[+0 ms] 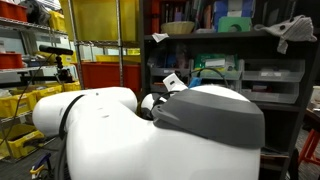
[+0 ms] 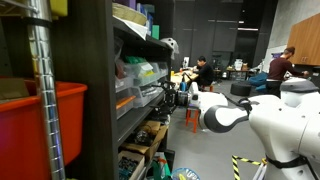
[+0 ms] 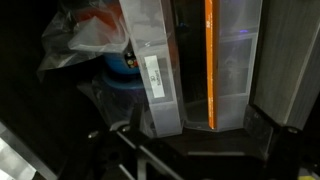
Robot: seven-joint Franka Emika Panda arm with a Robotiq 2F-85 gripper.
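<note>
My gripper stands open along the bottom of the wrist view, with no object seen held between its dark fingers. Ahead of it are clear plastic bins: one bears a white label (image 3: 155,76), another (image 3: 233,65) has an orange strip (image 3: 211,60) along its edge. A dark gap separates them. In exterior view 2 the white arm (image 2: 240,118) reaches from the right toward the dark shelf (image 2: 88,90) with its stacked clear bins (image 2: 150,92). The arm's own body hides the gripper in exterior view 1.
Left in the wrist view are a blue container (image 3: 120,98) and a clear plastic bag (image 3: 97,37). A dark panel (image 3: 285,70) bounds the right side. Yellow bins (image 1: 95,20) fill the rack beside the shelf. Two people (image 2: 203,73) are in the room behind.
</note>
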